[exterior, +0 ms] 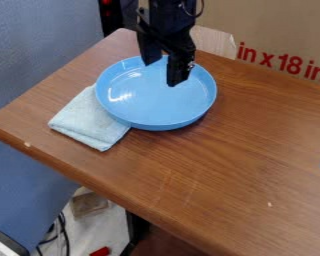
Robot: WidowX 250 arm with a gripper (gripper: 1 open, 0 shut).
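Note:
My black gripper [164,62] hangs over the far part of a round blue plate [152,100], its fingers pointing down. Whether the fingers are open or shut is hard to tell, and I see nothing clearly held. A folded pale cloth [87,122] lies at the plate's left, partly against or under its rim.
The wooden table [236,170] is clear to the right and front, apart from a small blue patch at the right edge. A cardboard sheet with red print [270,30] stands behind. Floor, cables and blue fabric [29,60] lie beyond the table's left edge.

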